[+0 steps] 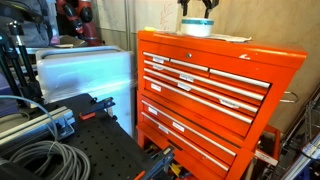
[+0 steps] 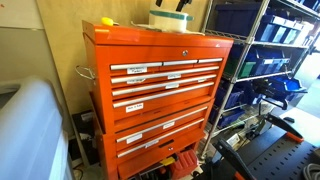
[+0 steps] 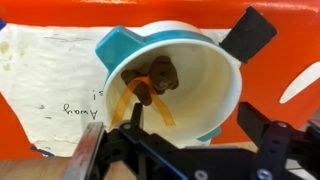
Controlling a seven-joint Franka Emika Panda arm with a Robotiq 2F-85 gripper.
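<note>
A white round container with a teal band sits on top of the red tool chest. From above, the wrist view looks into this container; a small dark-brown object, perhaps a toy, lies at its bottom beside an orange patch. My gripper is over the container, its two dark fingertips apart, one toward each side. In the wrist view the open gripper spans the container's near part, and nothing shows held between its fingers. Most of the arm is out of frame.
The chest top is narrow, with edges dropping to drawers. Paper with handwriting and a black piece lie by the container. A yellow object is near the chest's back left corner. Shelves with blue bins stand right.
</note>
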